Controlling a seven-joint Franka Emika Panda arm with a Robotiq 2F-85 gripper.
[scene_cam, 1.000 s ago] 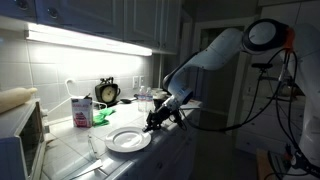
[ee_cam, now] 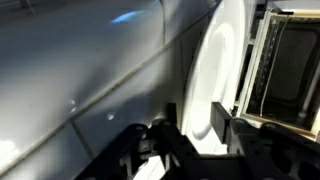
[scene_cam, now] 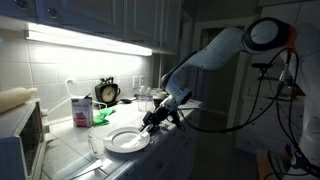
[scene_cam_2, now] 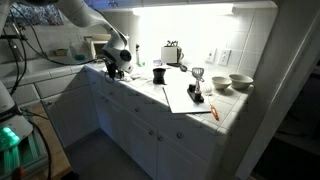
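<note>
A large white plate lies near the front edge of the counter in exterior view 1. My gripper is low at the plate's right side. In the wrist view the plate runs down between the dark fingers of my gripper. These fingers stand apart, one to either side of the rim. Whether either finger touches the plate cannot be told. From exterior view 2 the arm hides most of that spot, with my gripper down at the counter.
A toaster oven stands left of the plate. Behind are a box, a green item and a black clock. Bowls and a white board occupy the counter's other end.
The arm and gripper have barely shifted beside the plate's right rim. No movement of the plate shows.
</note>
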